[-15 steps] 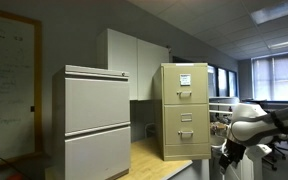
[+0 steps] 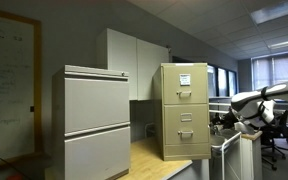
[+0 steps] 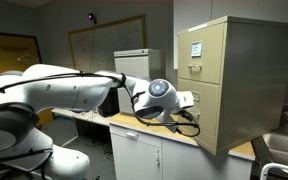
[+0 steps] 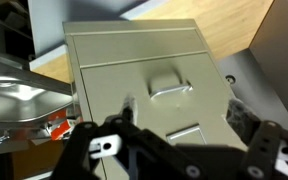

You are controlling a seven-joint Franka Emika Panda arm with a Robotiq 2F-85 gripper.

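A beige two-drawer cabinet [image 3: 239, 75] stands on the counter, with a label card [image 3: 196, 49] on its upper drawer. In the wrist view the cabinet front [image 4: 114, 75] appears tilted, its metal handle [image 4: 171, 90] a little above the middle of the picture. My gripper faces that front with its fingers apart and nothing visible between the dark fingers. From the second exterior view, the gripper [image 3: 192, 115] is close to the lower part of the cabinet; whether it touches cannot be told. The first exterior view shows only the white arm [image 2: 252, 105] clearly, right of the cabinet.
A grey drawer cabinet [image 2: 92, 120] stands on the left of the wooden counter [image 2: 156, 160]. White wall cupboards [image 2: 132, 62] hang behind. Bare counter lies between the two cabinets. A white rack [image 3: 282, 172] is at the lower right.
In the first exterior view the arm has risen and its forearm has become more level. The cabinets have not moved, and their drawers look unchanged.
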